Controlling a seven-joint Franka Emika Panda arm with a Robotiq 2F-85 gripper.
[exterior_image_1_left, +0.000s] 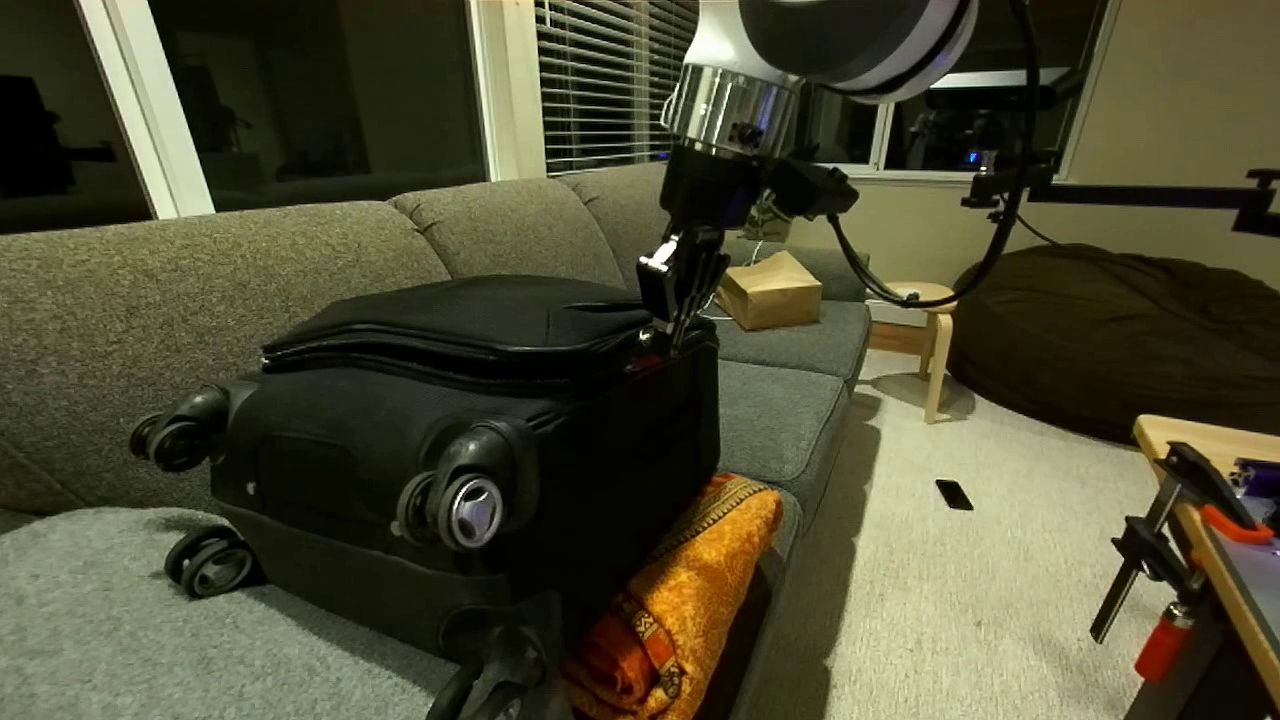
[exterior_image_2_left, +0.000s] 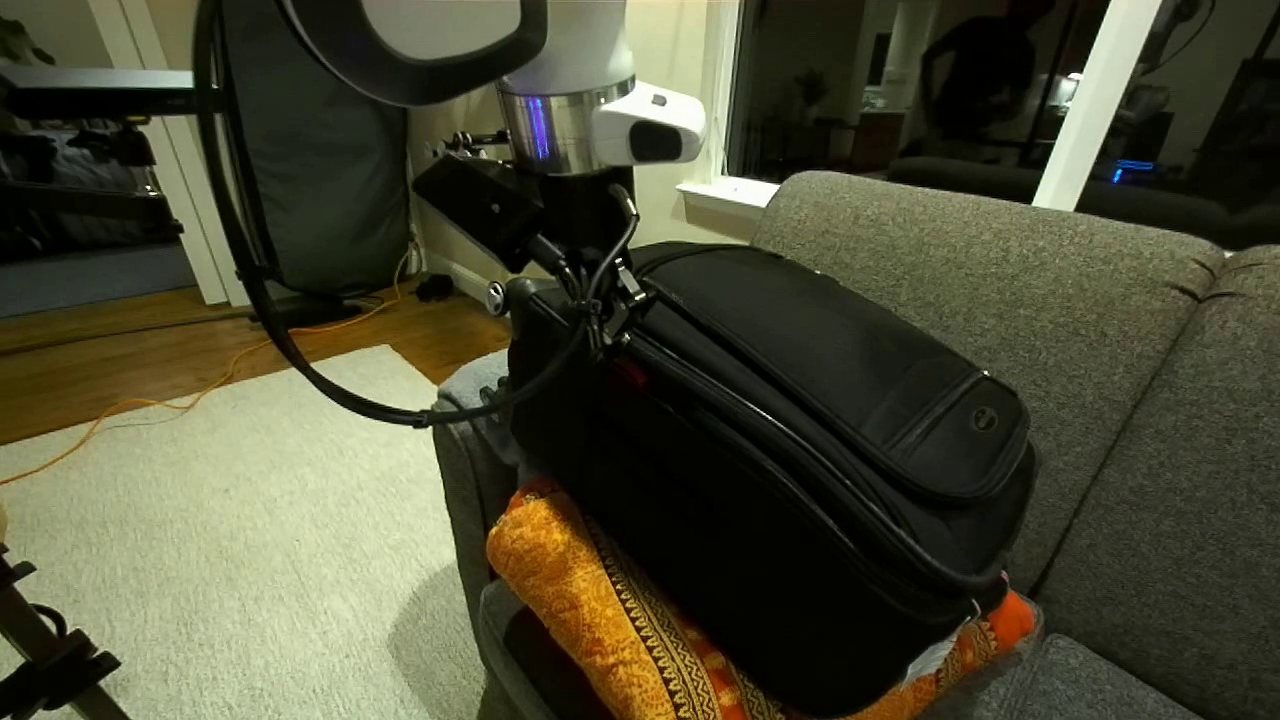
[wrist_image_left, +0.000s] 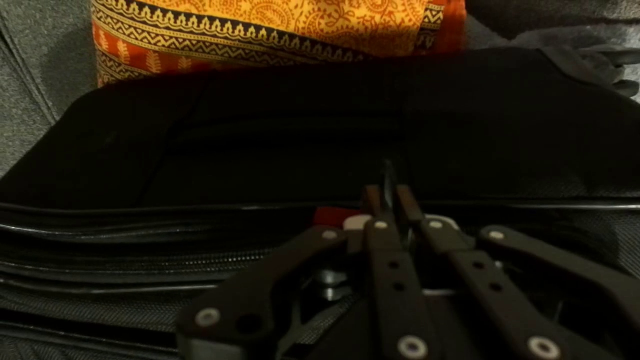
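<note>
A black suitcase (exterior_image_1_left: 396, 450) lies on its back on the sofa, wheels toward exterior view 1. Along its upper side runs a zipper (wrist_image_left: 240, 261), clear in the wrist view to the left of the fingers. My gripper is at this zipper seam, shut on a thin dark tab, seemingly the zipper pull (wrist_image_left: 388, 174). A bit of red (wrist_image_left: 333, 216) shows just behind the fingers. In exterior view 2 the gripper (exterior_image_2_left: 609, 342) touches the suitcase edge near its far end. The exact grip is partly hidden by the fingers.
An orange patterned cloth (exterior_image_1_left: 708, 564) is wedged under the suitcase along the sofa's front edge. A paper bag (exterior_image_1_left: 770, 292) stands farther along the sofa (exterior_image_1_left: 780, 414). The arm's cable (exterior_image_2_left: 348, 402) loops beside the gripper. Open carpet lies in front.
</note>
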